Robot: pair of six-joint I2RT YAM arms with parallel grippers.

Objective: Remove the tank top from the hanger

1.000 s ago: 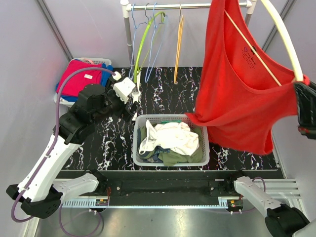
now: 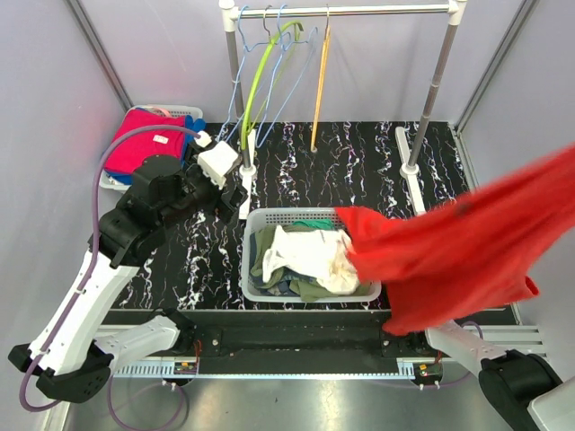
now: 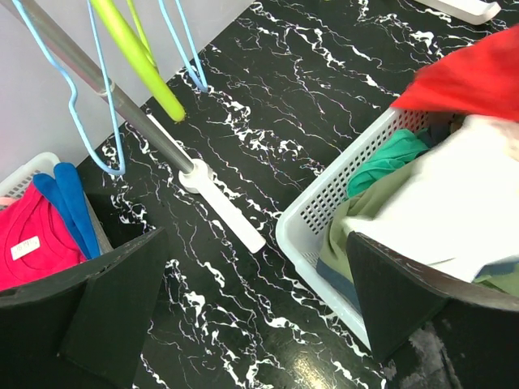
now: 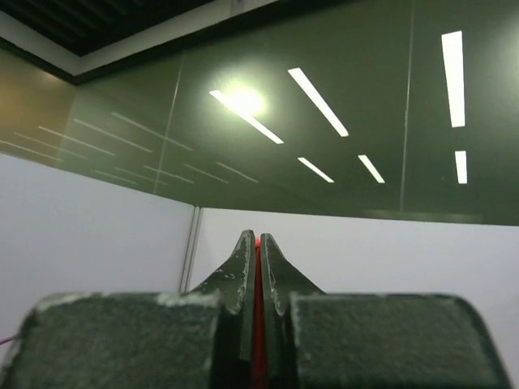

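The red tank top (image 2: 458, 251) sweeps across the right side of the top view, blurred, its lower left part over the edge of the laundry basket (image 2: 247, 260); no hanger shows on it now. My right gripper is out of frame in the top view; in the right wrist view it points at the ceiling, its fingers (image 4: 280, 284) shut on red cloth. My left gripper (image 2: 229, 197) stands open and empty left of the basket, its fingertips wide apart in the left wrist view.
A rail (image 2: 359, 10) carries several empty hangers, blue, green (image 2: 257, 81) and wooden (image 2: 322, 72). The basket holds white and olive clothes. A second basket with red and blue clothes (image 2: 144, 148) sits at back left. Black marble surface is clear behind the centre basket.
The tank top has swung down from the rail's height toward the front right, and the cream hanger seen inside it earlier is out of view. The left arm has barely moved.
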